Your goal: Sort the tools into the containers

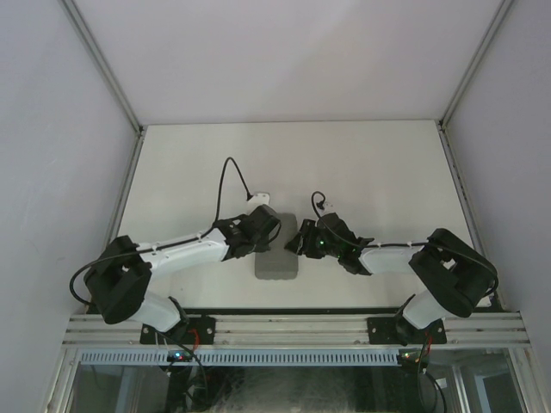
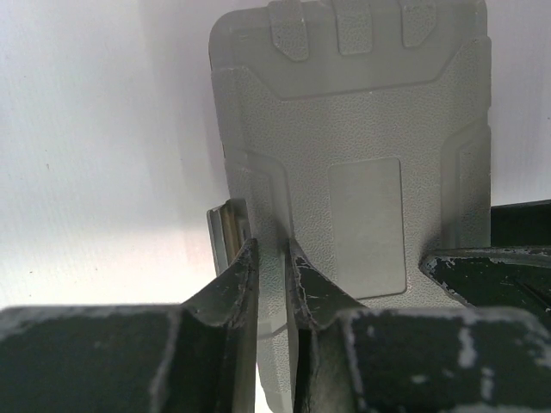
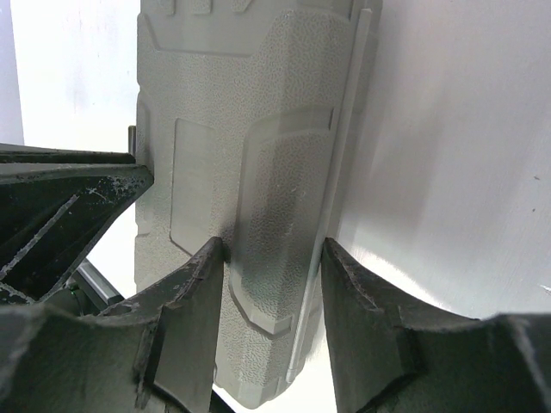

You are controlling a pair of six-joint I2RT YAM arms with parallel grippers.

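A grey tool case (image 1: 275, 264) with a textured lid lies flat on the table between my two arms. My left gripper is at the case's left side, its tips at the lid's edge; how far apart they stand is hard to tell. My right gripper is shut on the case's right side, with the grey edge between its fingers. No loose tools show.
The white table (image 1: 362, 163) is clear behind and beside the case. Frame rails run along the front edge and walls enclose the sides and back. The two grippers are close together across the case.
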